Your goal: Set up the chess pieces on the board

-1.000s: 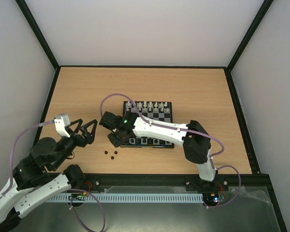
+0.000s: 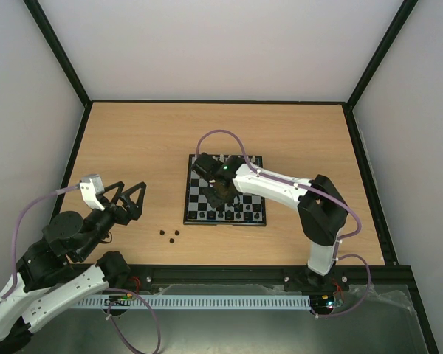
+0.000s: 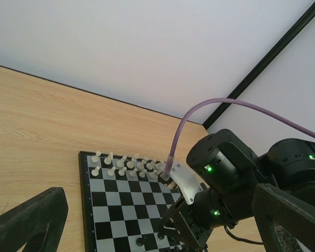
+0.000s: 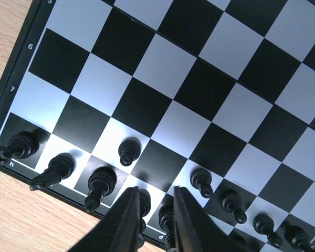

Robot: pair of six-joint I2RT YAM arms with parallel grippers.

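The chessboard (image 2: 187, 195) lies mid-table, largely under my right arm. White pieces (image 3: 121, 163) stand in two rows along its far side. In the right wrist view, a black pawn (image 4: 129, 150) stands in front of the near-edge row, with an empty square between it and another pawn (image 4: 201, 181). My right gripper is low over that near row, its fingers apart by a gap showing two dark pieces and some board. Whether either piece is held cannot be told. My left gripper (image 2: 131, 186) stands open and empty, left of the board.
Several small dark pieces (image 2: 171, 236) lie loose on the wood, left of the board's near corner. My right forearm (image 2: 269, 186) crosses the board from the right. The far and right parts of the table (image 2: 303, 133) are clear.
From the board's left near corner my right gripper has swung right over the board. My left arm has barely moved, and the loose dark pieces lie unchanged.
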